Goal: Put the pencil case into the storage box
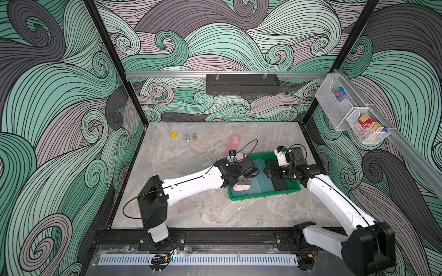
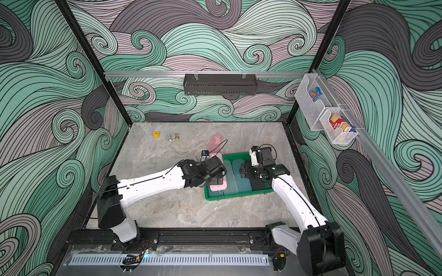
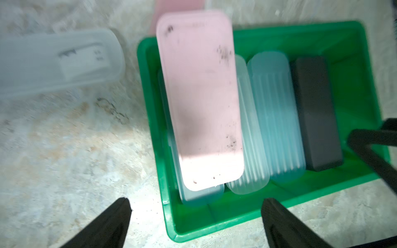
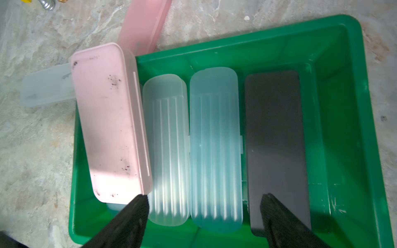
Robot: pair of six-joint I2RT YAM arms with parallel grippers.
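Observation:
In the left wrist view, a pink pencil case (image 3: 202,99) lies in the left end of the green storage box (image 3: 153,136), on top of a pale blue case (image 3: 200,196). Its far end rises to the box's back rim. Above it hangs my left gripper, open and empty. My right gripper, part open with nothing between its fingers, stays over the box's right half. Beneath it, in the right wrist view, lie a clear case (image 4: 165,148), a blue case (image 4: 215,148) and a black case (image 4: 275,153), side by side.
A pink translucent case (image 4: 144,24) lies on the table behind the box. Left of the box is a clear case (image 3: 57,62). Small items, including a yellow one (image 1: 174,134), sit at the back left. The front of the table is clear.

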